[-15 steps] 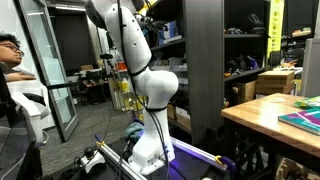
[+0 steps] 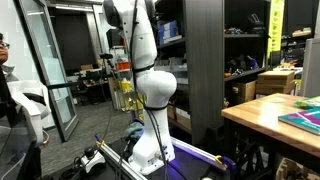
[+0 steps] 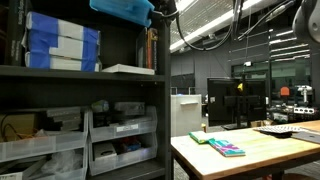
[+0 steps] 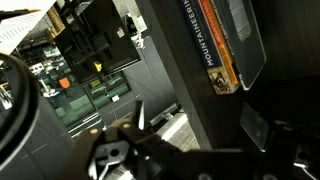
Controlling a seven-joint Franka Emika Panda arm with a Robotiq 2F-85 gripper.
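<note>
Seen from the wrist, my gripper is open, its dark fingertips apart with nothing visible between them. Several books stand on a dark shelf just beyond: a spine reading MOUNTAINEERING [image 4: 205, 35], an orange-and-white spine beside it, and a dark grey flat item [image 4: 243, 40] against them. The white arm [image 2: 152, 95] rises out of the top of exterior view 1, so the gripper is hidden there. Part of the arm's dark end shows at the top of exterior view 2, beside a blue shape.
A dark shelf panel [image 4: 165, 60] stands close to the gripper. Lower shelves hold clear bins [image 3: 125, 130], and an upper shelf blue-and-white packages [image 3: 62, 45]. A wooden table [image 3: 250, 155] carries colourful flat packs [image 3: 225, 146]. Open floor lies left of the arm's base.
The visible upper part of the arm has shifted at the top of exterior view 1. The person at the left edge has moved mostly out of view.
</note>
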